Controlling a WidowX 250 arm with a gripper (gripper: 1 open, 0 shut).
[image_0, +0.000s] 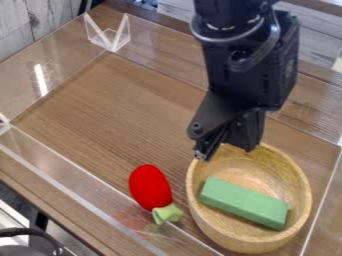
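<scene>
The black gripper (201, 140) hangs from the top of the view over the upper rim of a wooden bowl (214, 235); whether its fingers are apart is hard to tell. In the bowl lies a green block (243, 204). A red object with a light green top (150, 187), like a toy vegetable, lies left of the bowl on the table.
The wooden table (94, 130) is otherwise clear at the left and middle. A clear plastic object (110, 32) stands at the back left. A transparent edge runs along the near left.
</scene>
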